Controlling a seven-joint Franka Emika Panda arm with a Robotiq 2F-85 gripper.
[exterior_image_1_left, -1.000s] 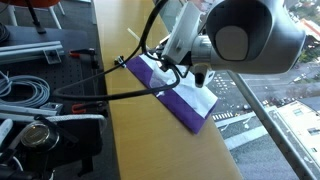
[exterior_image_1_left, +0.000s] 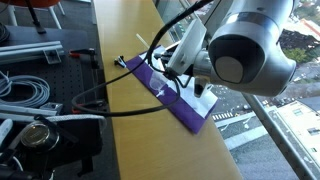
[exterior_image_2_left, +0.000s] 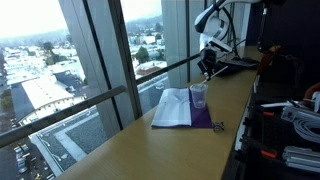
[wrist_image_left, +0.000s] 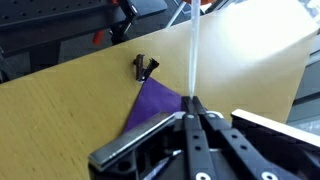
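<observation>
My gripper is shut, with a thin white stick (wrist_image_left: 194, 50) running out from between its fingertips in the wrist view. The same stick (exterior_image_1_left: 141, 40) shows as a short pale line beside the arm in exterior view 1. Below the gripper lies a purple cloth (wrist_image_left: 152, 100), also seen as a purple sheet (exterior_image_1_left: 190, 117) with a white panel on it. In exterior view 2 a whitish cup (exterior_image_2_left: 198, 96) stands on the cloth, under the arm's end. The fingers' inner faces are hidden.
A small black clip-like object (wrist_image_left: 145, 67) lies beside the cloth on the wooden table (exterior_image_1_left: 150, 150). A dark cart (exterior_image_1_left: 60, 75) with coiled cables borders one side, and windows border the other. Much of the near table is clear in exterior view 2.
In exterior view 1 the arm's end has shifted down and slightly left, and its black cable has swung along with it. The cloth and the clip-like object have stayed put.
</observation>
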